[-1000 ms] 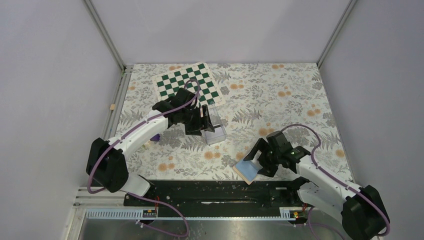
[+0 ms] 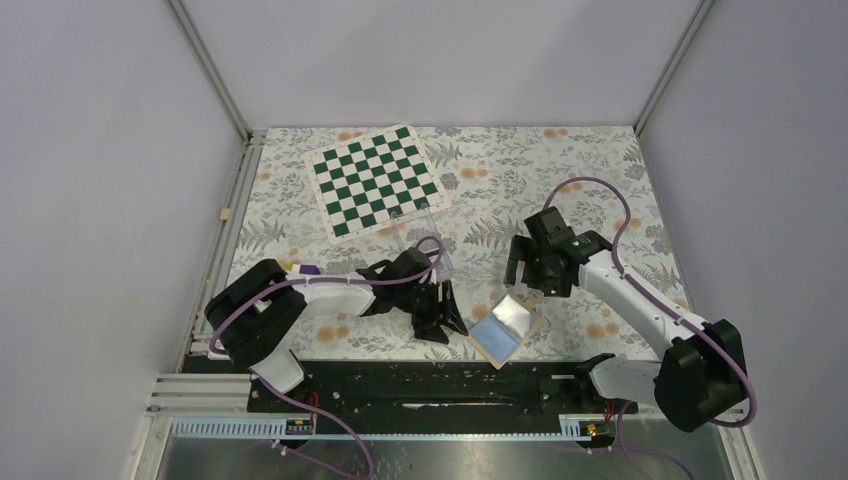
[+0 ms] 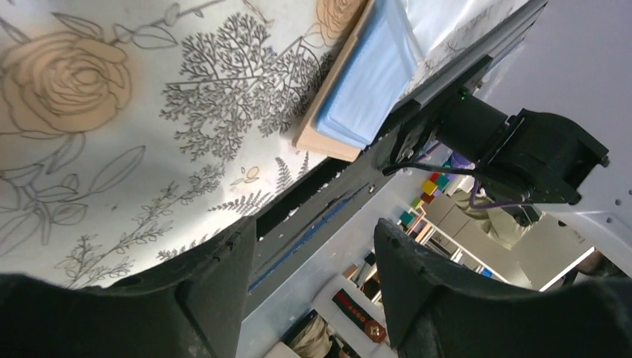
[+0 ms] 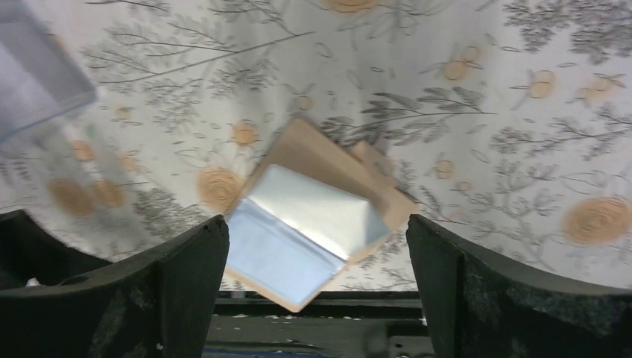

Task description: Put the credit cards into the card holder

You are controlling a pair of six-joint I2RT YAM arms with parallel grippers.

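Note:
In the top view a flat tan holder with a blue pocket (image 2: 492,339) lies at the table's front edge, a shiny white piece (image 2: 512,314) across its upper half. My left gripper (image 2: 447,311) is just left of it, apart from it. Bare space shows between the left fingers in its wrist view, so it is open and empty. Above the holder's far end hangs my right gripper (image 2: 532,279), open, with the holder (image 4: 279,257) visible below and between its fingertips. I cannot make out which pieces are loose cards.
A clear box (image 2: 445,262) stands behind my left gripper, partly hidden by that arm. Further back lies a green checkered board (image 2: 375,180). A small purple and yellow item (image 2: 303,269) is at the left. The back right of the table is free.
My left gripper has come away from the clear box, towards the front edge and rightward. The right gripper has drawn back to above the holder's far end, uncovering its white piece.

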